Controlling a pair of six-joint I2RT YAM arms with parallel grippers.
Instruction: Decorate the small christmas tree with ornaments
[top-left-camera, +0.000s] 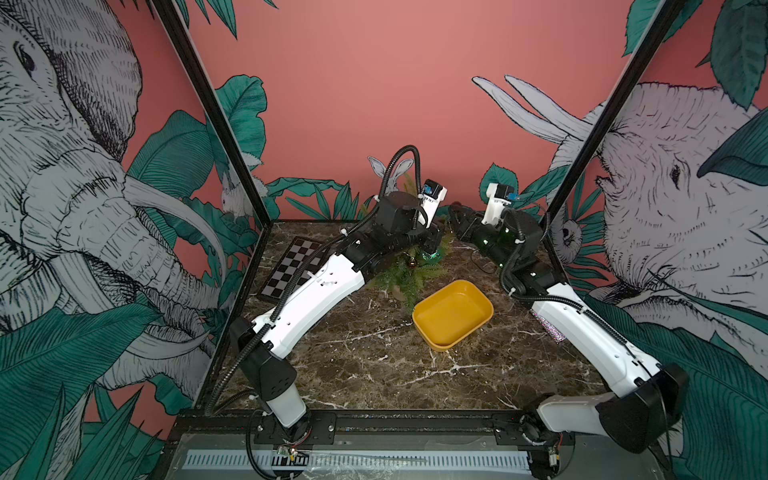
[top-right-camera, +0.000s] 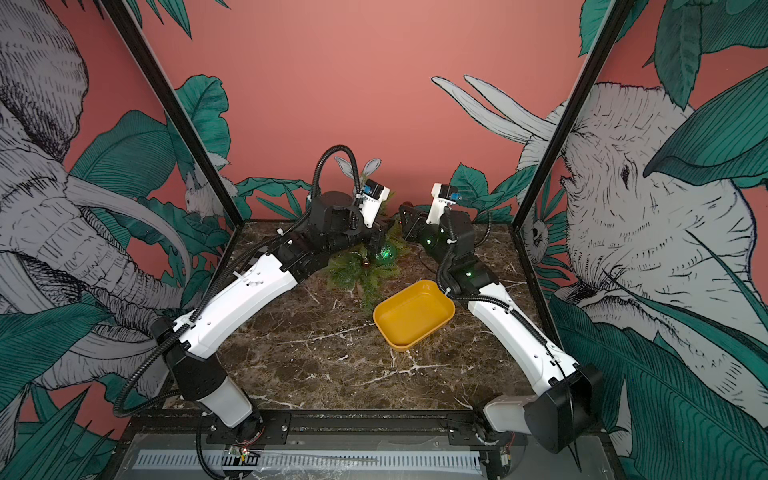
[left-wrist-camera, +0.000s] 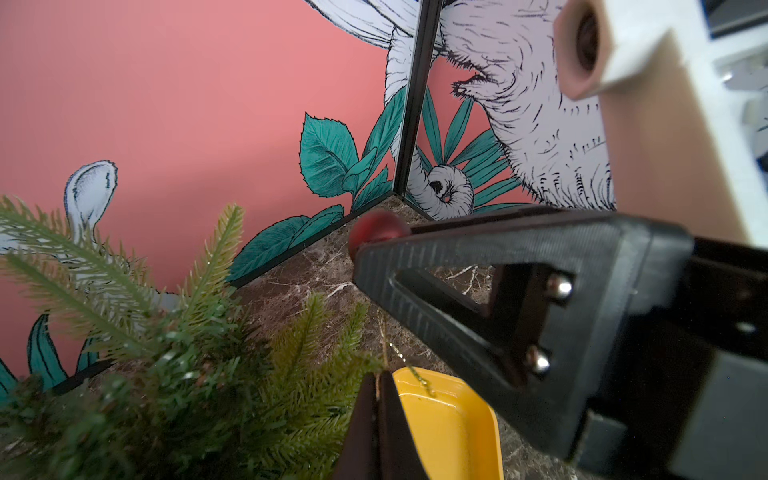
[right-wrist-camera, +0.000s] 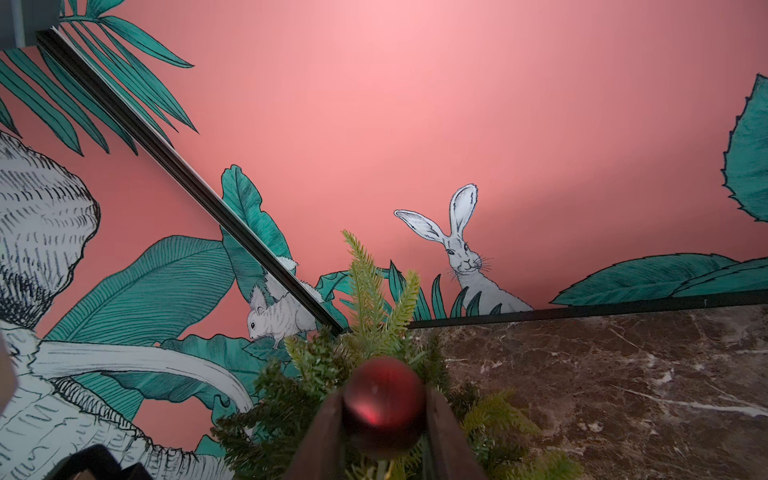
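Observation:
A shiny red ball ornament (right-wrist-camera: 384, 404) sits between the fingertips of my right gripper (top-left-camera: 454, 222), which is shut on it. In the left wrist view the red ball (left-wrist-camera: 374, 230) shows past the right gripper's black finger (left-wrist-camera: 500, 249). Near the green tree (left-wrist-camera: 184, 376) my left gripper is shut. A thin golden string (left-wrist-camera: 382, 336) comes down to its fingertips; whether they pinch it I cannot tell. In the top right view a glittery green ornament (top-right-camera: 386, 254) shows among the branches. The arms hide part of the tree.
A yellow tray (top-left-camera: 453, 316) stands on the marble table in front of the tree, and looks empty from above. A checkered board (top-left-camera: 294, 268) lies at the left behind the left arm. Something pink and glittery (top-left-camera: 549, 326) lies partly under the right arm. The table's front is clear.

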